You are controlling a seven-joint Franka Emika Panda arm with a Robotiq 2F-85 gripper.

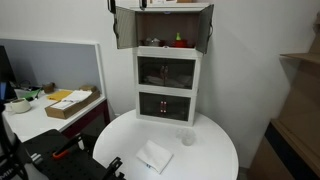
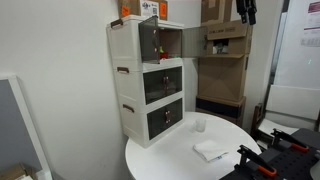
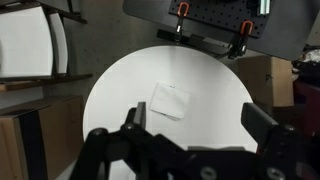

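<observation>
A folded white cloth or paper lies flat on the round white table; the wrist view shows this white square from above. Behind it stands a pale, translucent cup, also visible as a cup in exterior view 2. High above the table hangs my gripper, open, well apart from everything on the tabletop. Its dark fingers spread across the lower part of the wrist view, where the cup cannot be made out.
A white cabinet rises at the table's back, its top doors swung open and its lower ones closed. A red item sits on the open shelf. Cardboard boxes are stacked beside it. Much of the tabletop is bare.
</observation>
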